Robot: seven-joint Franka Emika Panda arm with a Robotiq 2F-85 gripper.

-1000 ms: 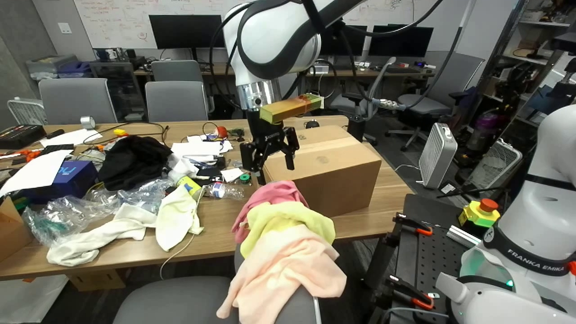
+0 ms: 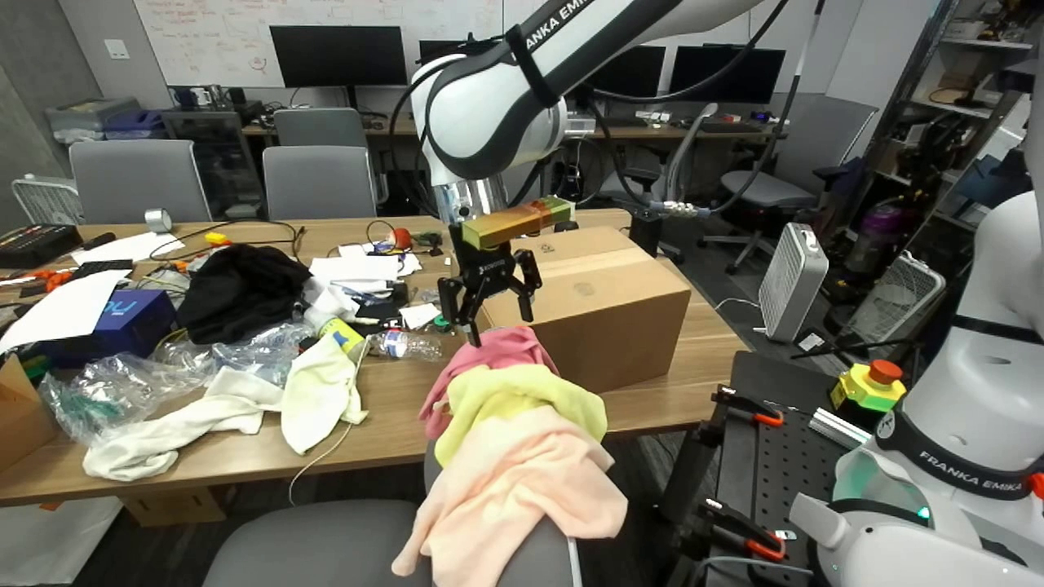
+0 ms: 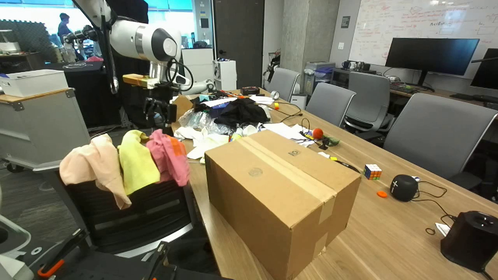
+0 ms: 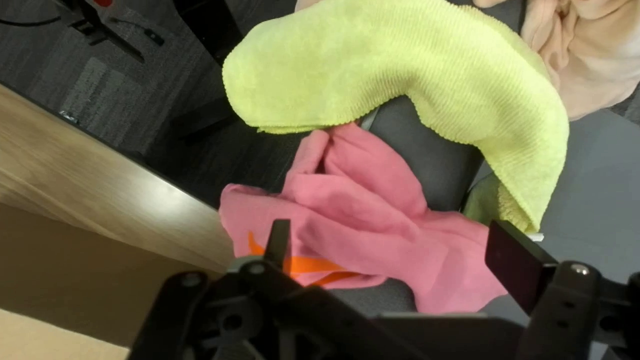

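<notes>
Three cloths hang over a chair's backrest: a pink one [image 2: 508,344] closest to the box, a yellow one [image 2: 528,387] in the middle, and a peach one [image 2: 524,479] on the outer side. My gripper [image 2: 499,303] is open just above the pink cloth. In the wrist view the pink cloth [image 4: 360,222], with an orange patch, lies below and between the spread fingers, with nothing gripped. The yellow cloth [image 4: 396,66] curves beyond it, and part of the peach cloth [image 4: 591,54] shows at the upper right.
A large cardboard box [image 3: 280,182] stands on the table right beside the chair and close to the gripper. Clutter covers the table's other side, including a black cloth [image 2: 241,293], plastic wrap and white cloths [image 2: 323,391]. The table edge [image 4: 108,180] runs close to the pink cloth.
Over the last second the arm has shifted slightly and its gripper has tilted a little. The cloths on the chair have not moved.
</notes>
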